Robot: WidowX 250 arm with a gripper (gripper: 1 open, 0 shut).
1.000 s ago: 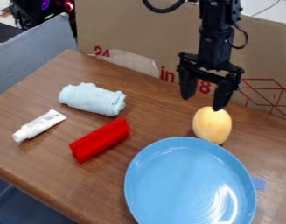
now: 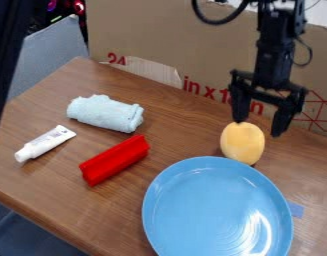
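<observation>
The black gripper (image 2: 261, 113) hangs open above a pale yellow oval object (image 2: 242, 142) on the wooden table, its two fingers apart near the top of that object. Below the yellow object lies a round blue plate (image 2: 217, 206). To the left are a long red bar (image 2: 114, 159), a rolled light blue cloth (image 2: 107, 113) and a white tube (image 2: 44, 143) with a white cap.
A cardboard box (image 2: 166, 45) stands along the back edge of the table (image 2: 59, 198), behind the gripper. The table's left edge drops to a dark area. Bare wood shows between the cloth and the yellow object.
The gripper has moved down and to the right, closer to the yellow object. The objects on the table have not visibly moved.
</observation>
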